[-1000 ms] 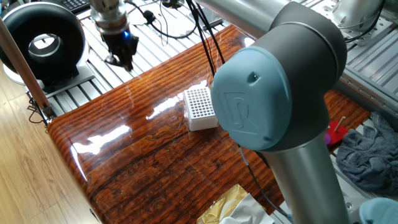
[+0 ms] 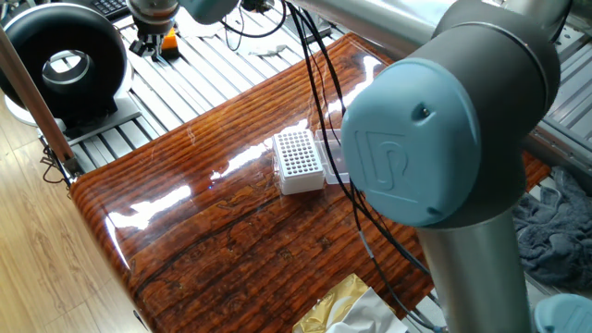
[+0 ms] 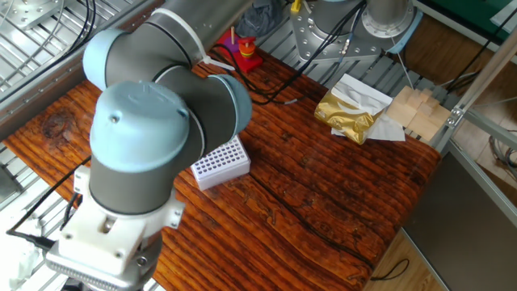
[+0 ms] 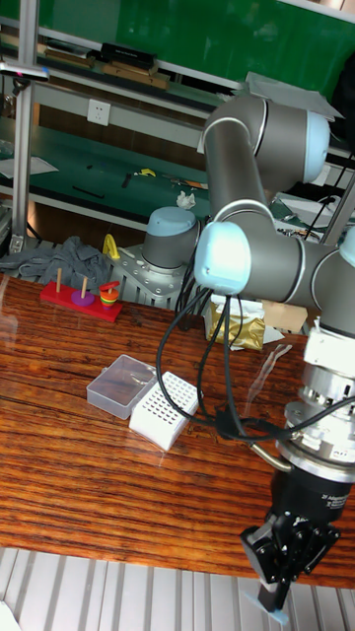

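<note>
My gripper (image 4: 275, 589) hangs fingers-down beyond the table's edge, over the slatted metal surface, in exterior view 3. The black fingers look close together, but the angle hides whether a gap lies between them. A small light-blue patch (image 4: 275, 614) shows right by the fingertips; touching or apart, I cannot tell. In exterior view 1 the gripper (image 2: 146, 46) is at the top, with an orange and black item (image 2: 169, 44) beside it. A white rack with rows of holes (image 2: 299, 162) stands on the wooden table, next to a clear, empty-looking plastic box (image 4: 117, 385).
A gold and white tissue pack (image 3: 355, 113) and wooden blocks (image 3: 420, 111) lie near a table edge. A red peg toy (image 4: 82, 302) sits near the arm's base. Black cables (image 4: 226, 389) hang from the arm over the table. Much of the tabletop (image 2: 185, 240) is bare.
In exterior view 1 my gripper has moved up and left, away from the table's edge and over the slats. The upper arm joint has swung right, uncovering the clear box. The rack has stayed put.
</note>
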